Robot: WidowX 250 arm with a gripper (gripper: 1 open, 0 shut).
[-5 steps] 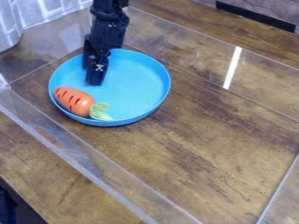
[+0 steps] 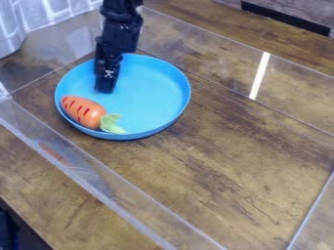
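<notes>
A blue round plate (image 2: 150, 98) sits on the wooden table at left of centre. An orange toy carrot (image 2: 86, 113) with a pale green top lies on the plate's lower left. My black gripper (image 2: 107, 74) reaches down from the top of the view to the plate's back-left part, above and apart from the carrot. Its fingers are dark and small, so whether they are open or shut does not show clearly.
The wooden table (image 2: 241, 156) is clear to the right and front. Transparent edges or panels run along the left and right. A pale, crumpled-looking object (image 2: 11, 24) is at the top left.
</notes>
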